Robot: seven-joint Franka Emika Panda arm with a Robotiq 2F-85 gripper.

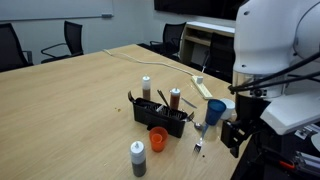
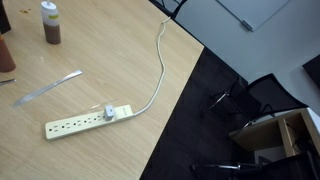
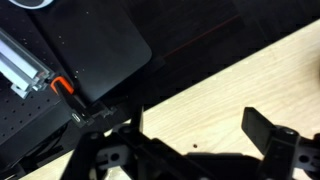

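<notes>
In the wrist view my gripper stands open, its two dark fingers wide apart and nothing between them. Below it show the pale table edge and dark floor. Exterior view 1 has the white arm [image 1: 285, 60] looming large at the right, over the table's near right side. On the table are an orange cup [image 1: 158, 140], a black caddy [image 1: 165, 119] holding utensils, and a blue cup [image 1: 215, 112]. A white mug beside the blue cup is mostly hidden by the arm. A fork-like utensil [image 1: 199, 146] lies in front of the blue cup.
A white-capped bottle [image 1: 138, 160] stands near the front; a red-brown bottle [image 1: 175, 99] and another white-capped bottle [image 1: 146, 89] stand by the caddy. A power strip [image 2: 88, 122] with its cord lies near the table edge. The table's left side is clear.
</notes>
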